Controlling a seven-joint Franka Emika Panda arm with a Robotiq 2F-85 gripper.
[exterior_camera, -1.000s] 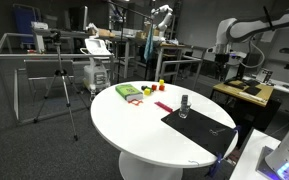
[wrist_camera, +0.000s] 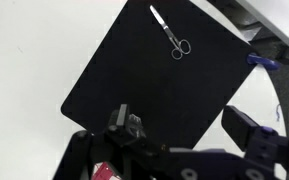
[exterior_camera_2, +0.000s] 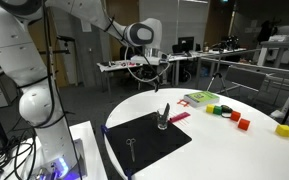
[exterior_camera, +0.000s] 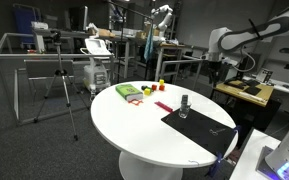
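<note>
On the black mat (exterior_camera: 199, 131) stands a dark and silvery cup-like holder (exterior_camera_2: 163, 118) with something dark sticking up from it. In the wrist view this holder (wrist_camera: 135, 126) is partly hidden by my gripper. My fingers stand open and apart, high above the table and mat, with no object held. A pair of scissors (wrist_camera: 171, 32) lies flat on the mat, also visible as scissors (exterior_camera_2: 132, 149) in exterior view 2.
The white round table (exterior_camera: 124, 125) also carries a red item (exterior_camera: 163, 106), a green box (exterior_camera: 129, 91) and several small coloured blocks toward its far side. A blue clamp-like item (wrist_camera: 265, 62) sits at the table edge. Bare table surrounds the mat.
In exterior view 1 the arm's wrist has moved left and slightly down, farther from its base. The objects on the table have stayed in place.
</note>
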